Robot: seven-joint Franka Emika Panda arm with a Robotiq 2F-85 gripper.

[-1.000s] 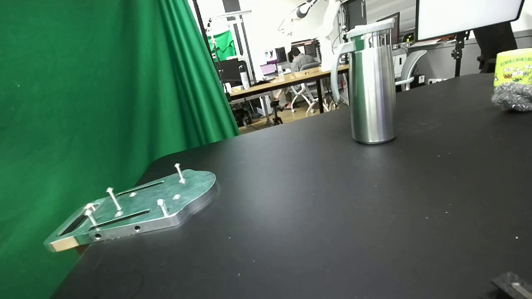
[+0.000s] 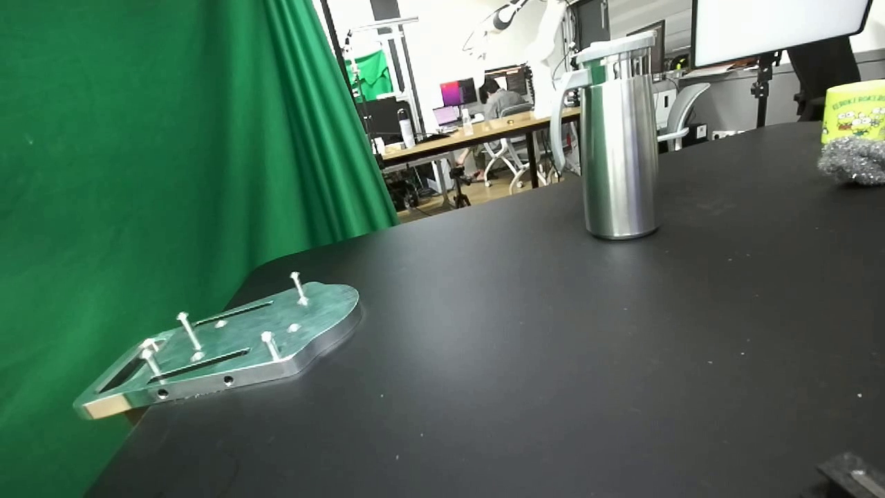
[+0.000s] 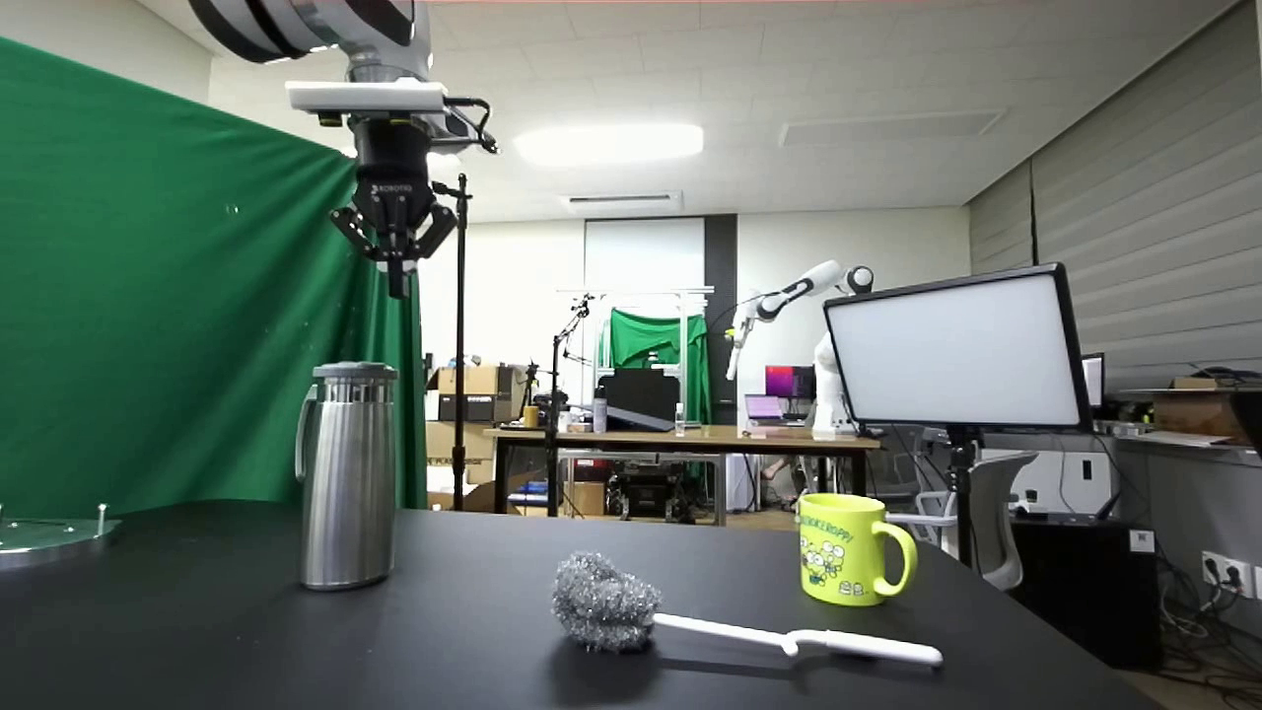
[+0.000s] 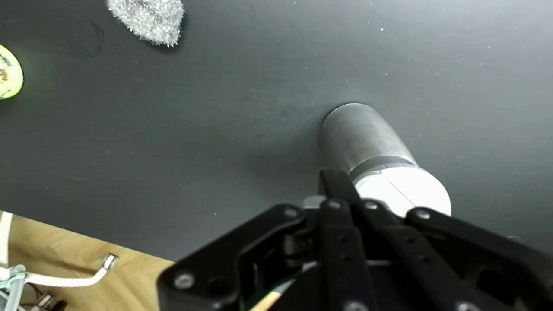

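High above the table hangs my gripper (image 3: 398,284), its fingers together and nothing showing between them. Below it a steel pitcher (image 3: 348,485) with a grey lid and side handle stands upright, well apart from the fingertips. In the wrist view the pitcher's pale lid (image 4: 407,191) is partly covered by my fingers (image 4: 339,189). A silvery tinsel-like brush (image 3: 603,602) with a white handle lies on the table. Behind its handle stands a yellow-green mug (image 3: 842,550) with cartoon figures, upright, handle to the right.
A metal plate (image 2: 249,332) with upright bolts sits at the table's left edge, near the green curtain (image 2: 166,149). Between plate and pitcher the black table (image 2: 514,365) is bare. A light panel (image 3: 958,343) stands beyond the mug.
Nothing on the table has moved in exterior view 1; the pitcher, plate, brush and mug stand as before.
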